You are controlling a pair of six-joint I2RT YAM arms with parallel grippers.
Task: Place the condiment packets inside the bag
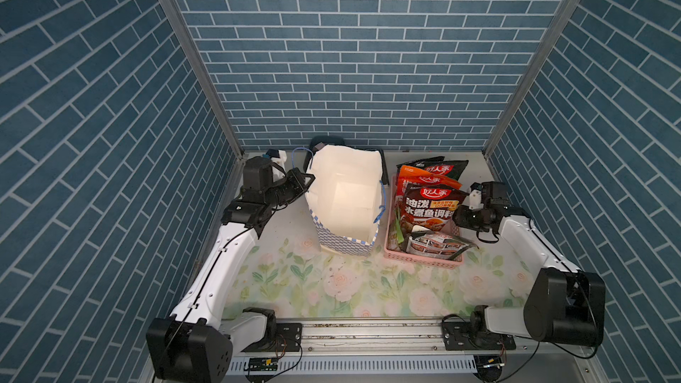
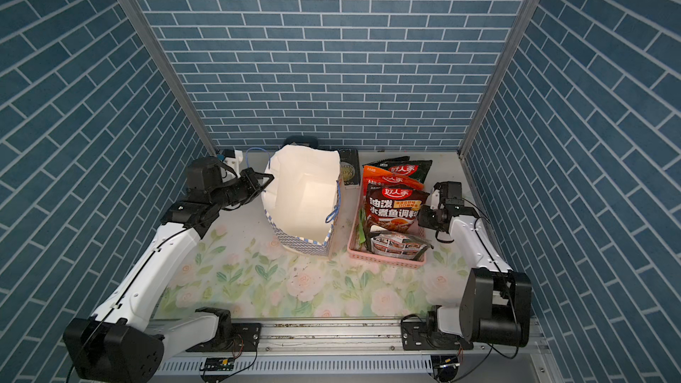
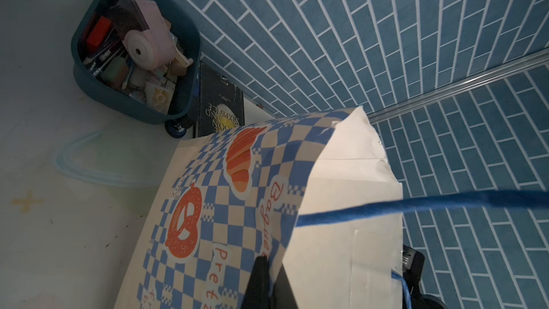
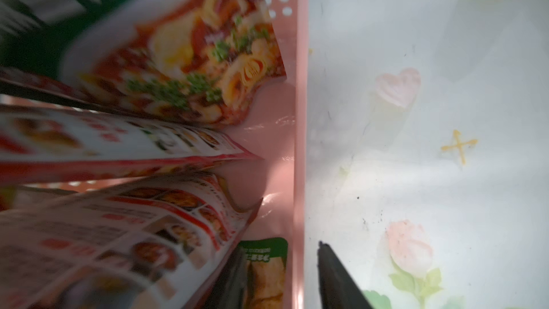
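Observation:
The paper bag (image 1: 346,202), white inside with a blue checked outside, stands left of the packets with its mouth up. My left gripper is shut on the bag's left rim; the blue cord (image 3: 366,210) crosses near it in the left wrist view. Several condiment packets (image 1: 430,205), dark, orange and white, stand in the pink basket (image 1: 418,260) just right of the bag. At the basket's right wall, my right gripper has its fingers apart, one on each side of the rim, with a gap showing.
Behind the bag are a teal bin of small items (image 3: 134,97) and a dark book (image 2: 347,166), both against the back wall. The flowered table (image 1: 340,290) is clear along the front and to the right of the basket.

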